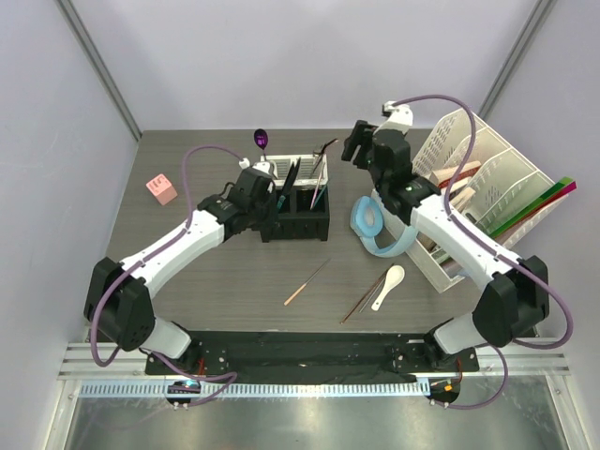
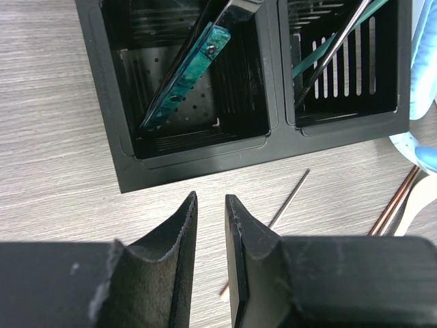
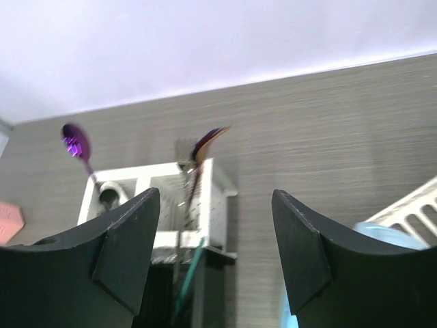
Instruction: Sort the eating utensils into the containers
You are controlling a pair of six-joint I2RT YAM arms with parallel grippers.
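The black utensil holder (image 1: 296, 225) holds dark-handled and teal utensils; a white caddy (image 3: 164, 240) behind holds a purple spoon (image 3: 76, 145) and dark-brown utensils. My left gripper hangs over the holder's near edge, slightly apart, nothing between its fingers. My right gripper is raised right of the caddy, open and empty. On the table lie a thin wood-tipped utensil (image 1: 294, 296), chopsticks (image 1: 353, 309) and a white spoon (image 1: 390, 284).
A blue ring-shaped item (image 1: 397, 247) lies right of the holder, beside a large white rack (image 1: 436, 274) with boards. A pink cube (image 1: 161, 188) sits at left. The front-left table is clear.
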